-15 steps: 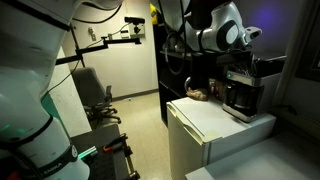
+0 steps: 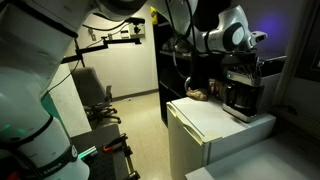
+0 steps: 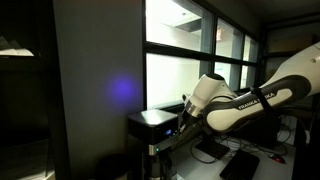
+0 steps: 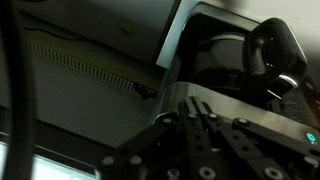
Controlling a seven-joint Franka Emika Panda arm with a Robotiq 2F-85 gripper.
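Note:
A black coffee maker (image 2: 243, 96) stands on the white counter in exterior view 1. My gripper points down at its top, and in the wrist view the fingers are together with nothing showing between them. The black, glossy machine (image 4: 215, 65) fills the upper middle of that view, with a curved black handle (image 4: 275, 58) on its right. The fingertips appear over the machine's pale metallic edge; whether they touch it cannot be told. In exterior view 2 the white arm (image 3: 208, 95) bends downward, and the gripper's end is dark and unclear.
The white counter top (image 2: 205, 118) is bare in front, left of the machine. Brown items (image 2: 197, 95) sit at its back edge. A wall with windows stands close behind. An office chair (image 2: 97, 100) is on the floor, away to the left.
The arm's wrist has shifted slightly to the right above the coffee maker. The machine and counter look unmoved.

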